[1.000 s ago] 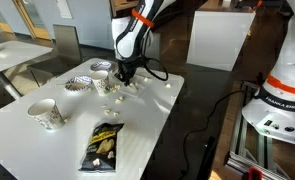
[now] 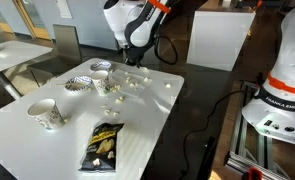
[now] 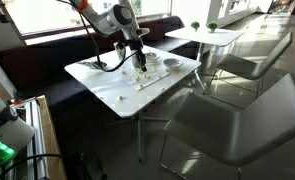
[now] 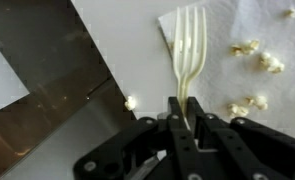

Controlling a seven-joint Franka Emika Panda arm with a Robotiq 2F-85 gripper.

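Observation:
A white plastic fork [image 4: 190, 60] stands out from between the fingers in the wrist view, tines pointing away. My gripper is shut on its handle end. In exterior view 1 my gripper [image 2: 135, 58] hangs above the far part of the white table [image 2: 152, 125]; the fork is too small to make out there. From the other side, the gripper [image 3: 139, 64] also shows over the table. Under the fork lies a white napkin [image 4: 222, 75] with popcorn pieces [image 4: 272, 63] on and around it.
A black snack bag [image 2: 101, 148] lies at the near table edge. Patterned cups [image 2: 45, 114] and small bowls [image 2: 77, 85] stand on the left side. Popcorn is scattered across the middle. Beyond the table edge, the dark floor [image 4: 62, 60] shows.
The gripper has risen from low over the table to a higher position, shifting a little in exterior view 1. Cups, bowls and bag have not moved.

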